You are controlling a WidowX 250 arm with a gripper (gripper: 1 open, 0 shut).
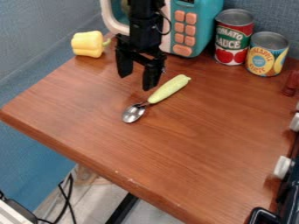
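Note:
My black gripper hangs over the back of the wooden table, open, its two fingers apart with nothing seen between them. Just below and right of it, a spoon with a pale yellow-green corn-like handle lies diagonally on the wood, apart from the fingertips as far as this view shows.
A yellow plush-like object stands at the back left. A teal toy appliance, a tomato sauce can and a yellow-labelled can line the back. A dark appliance edges the right. The table's front half is clear.

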